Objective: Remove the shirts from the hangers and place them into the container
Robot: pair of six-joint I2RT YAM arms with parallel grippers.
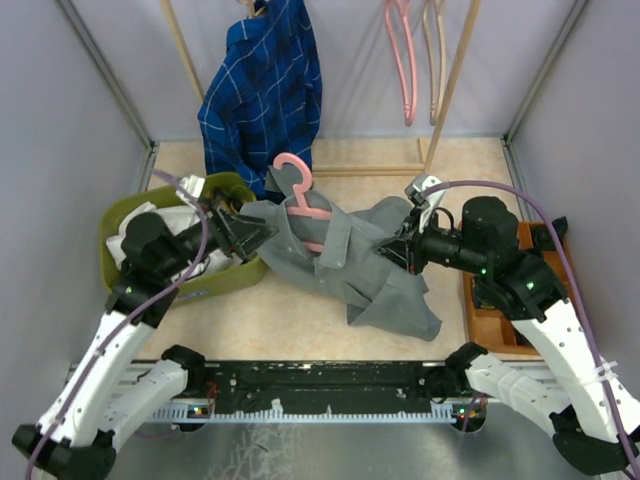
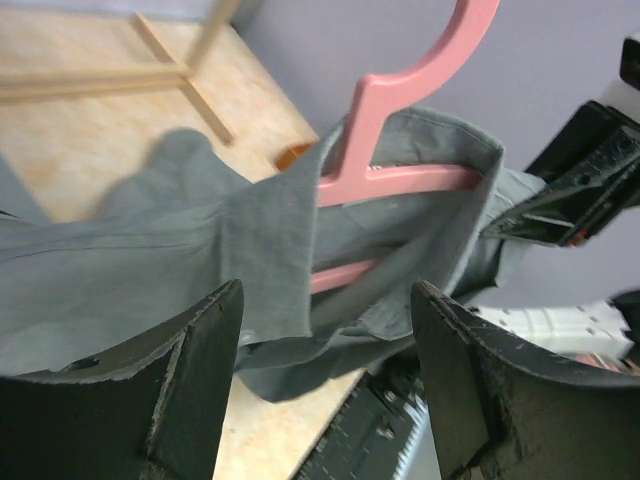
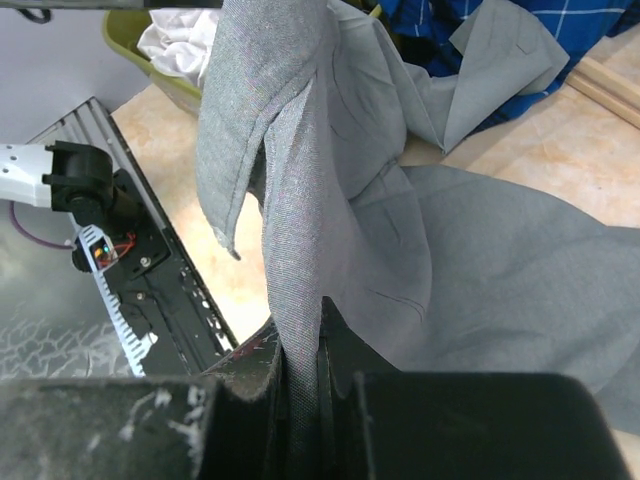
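Observation:
A grey shirt hangs in the middle of the top view, its collar spread around a pink hanger. The hanger's hook and neck stick out of the collar, and a lower bar shows inside. My right gripper is shut on a fold of the grey shirt, which runs up between its fingers. At the shirt's left side is my left gripper. In the left wrist view its two fingers stand apart, with the collar and pink hanger beyond them; no cloth is clearly pinched there.
A green bin with white cloth stands at the left. Behind, a blue plaid shirt hangs on a wooden rack with spare hangers. An orange-brown box sits at the right. The table's front middle is clear.

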